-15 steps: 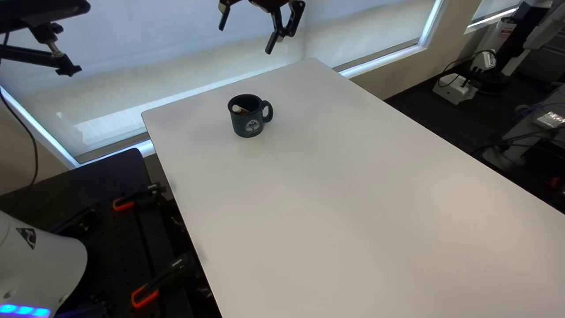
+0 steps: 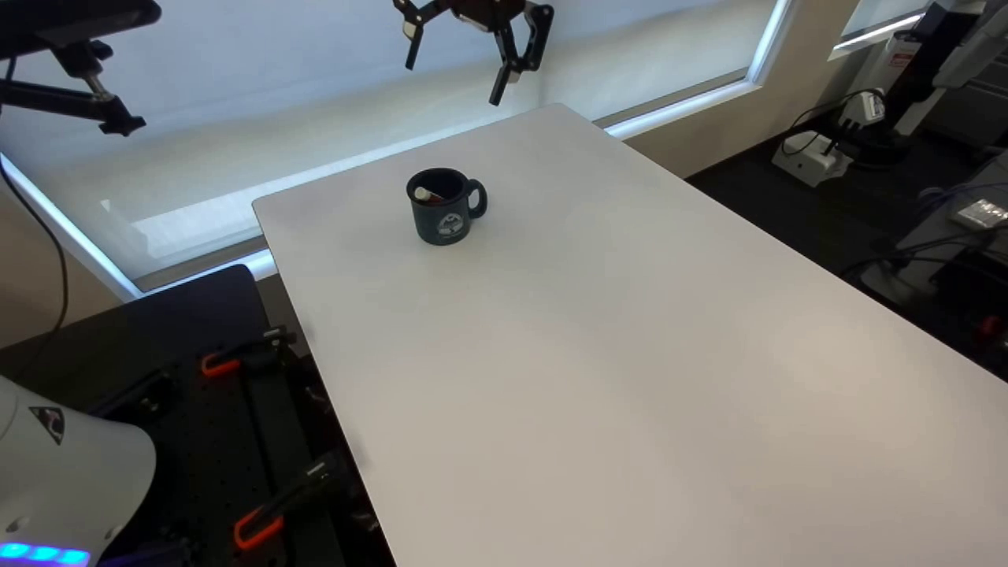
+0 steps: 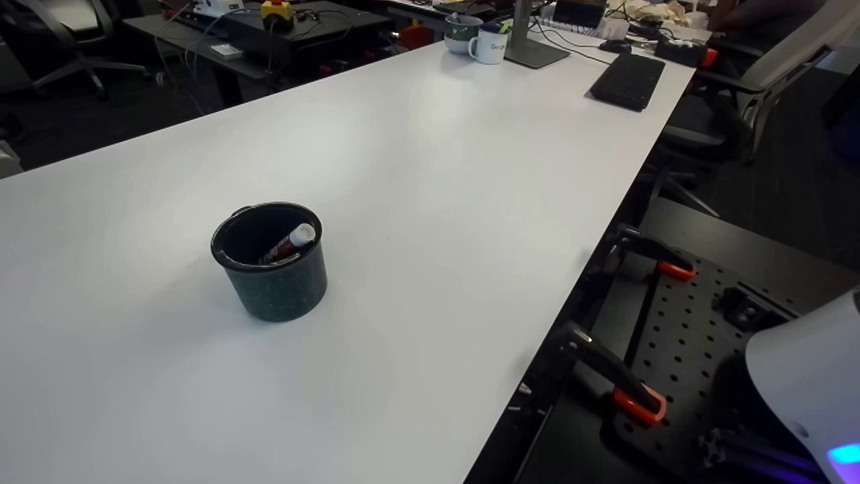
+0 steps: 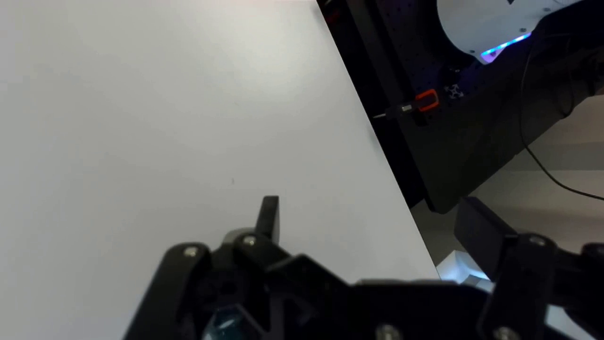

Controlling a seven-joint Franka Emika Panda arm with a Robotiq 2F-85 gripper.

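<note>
A dark green mug (image 2: 442,225) stands upright on the white table, its handle to the right in exterior view 1. Inside it leans a marker with a white end (image 3: 302,234), the rest of it partly hidden by the mug's wall. My gripper (image 2: 453,80) hangs well above the table's far end, open, its two fingers wide apart and nothing between them. From the wrist view, the gripper also appears spread over the table's edge. A small piece of dark green, probably the mug (image 4: 227,324), shows behind the gripper's linkage there.
Most of the white table (image 2: 605,378) is bare. Toward its other end in exterior view 2 are a white mug (image 3: 489,47), a patterned mug, a monitor stand and a keyboard (image 3: 629,81). Orange-handled clamps (image 3: 641,406) sit beside the table by the robot base.
My gripper has shifted slightly right and down in exterior view 1, still open. The mug and the marker in it have stayed put.
</note>
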